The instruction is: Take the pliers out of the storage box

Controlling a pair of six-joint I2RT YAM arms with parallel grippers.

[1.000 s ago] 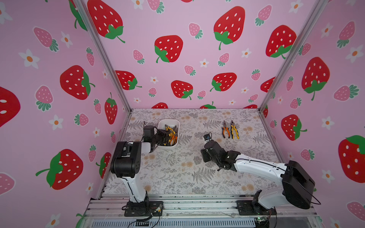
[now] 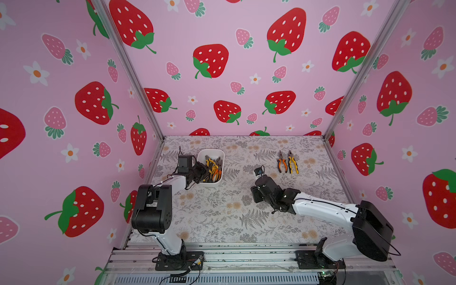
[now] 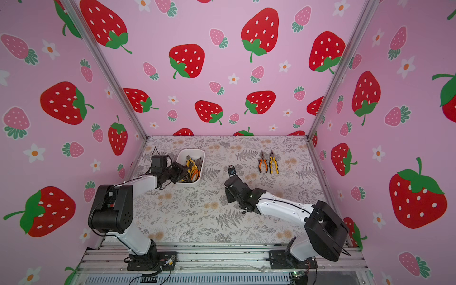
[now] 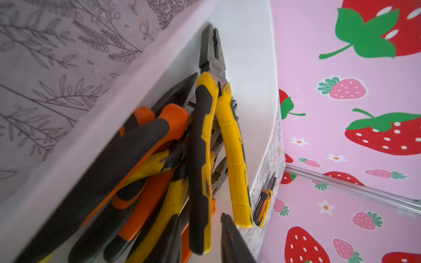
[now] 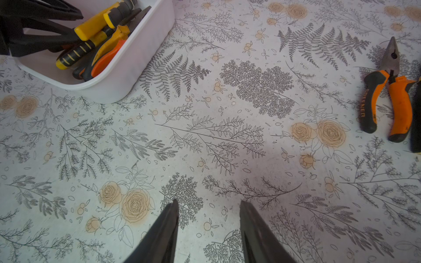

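Observation:
The white storage box (image 2: 212, 184) stands at the back left, filled with pliers in yellow-black and orange-black. In the left wrist view a yellow-and-black pair of pliers (image 4: 239, 175) lies on top, fingers leaning toward the far box wall, handles pointing at me. Over the box, my left gripper is part open; the end of the black-and-yellow handle reaches toward the gap between its fingertips, and it does not look gripped. My right gripper is open above bare table, empty.
Orange pliers (image 2: 282, 162) and yellow pliers (image 2: 293, 162) lie side by side on the table at the back right. The patterned table (image 2: 242, 185) is clear between the box and my right arm.
My left arm has drawn back a little to the left, leaving more of the box's contents uncovered. The right arm and the two pliers on the table look still.

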